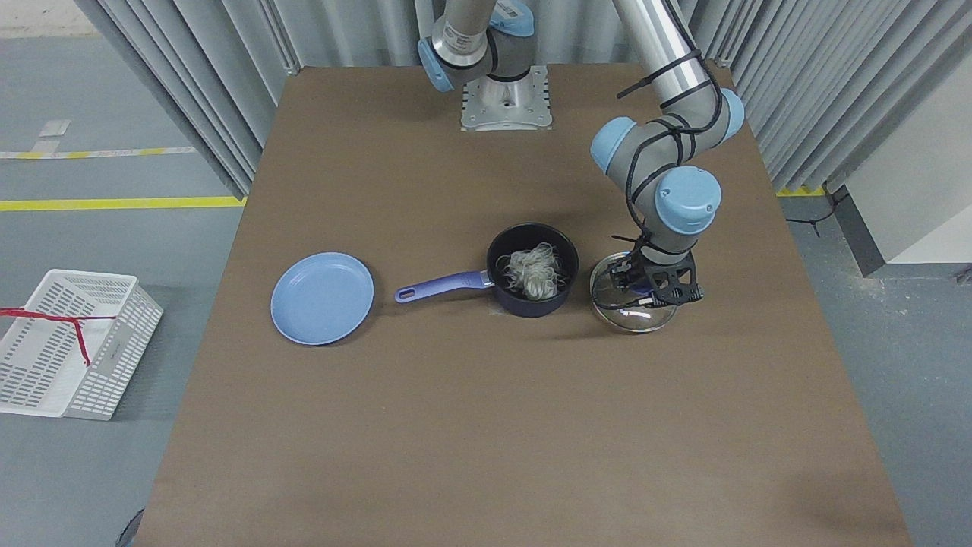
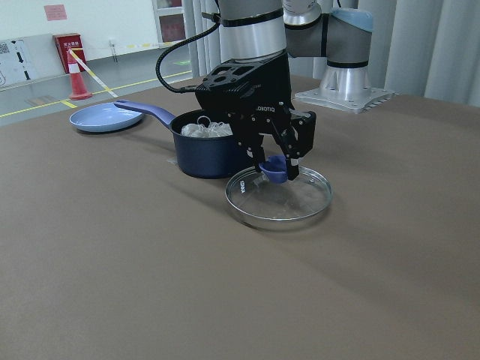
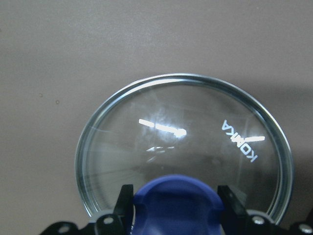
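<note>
A glass lid [image 3: 112,147] with a blue knob [image 3: 177,210] lies on the table, just right of a dark pot [image 1: 510,301]. My gripper [image 2: 274,161] is low over the lid with its fingers on either side of the knob, shut on it as the wrist view shows. The pot holds white noodle-like strands [image 1: 533,270] and has a blue handle [image 1: 442,286] pointing left.
A blue plate [image 1: 321,298] lies left of the pot. The base of my own arm [image 1: 506,114] stands at the back. The front half of the brown table [image 1: 519,437] is clear. A white basket [image 1: 100,383] is on the floor at left.
</note>
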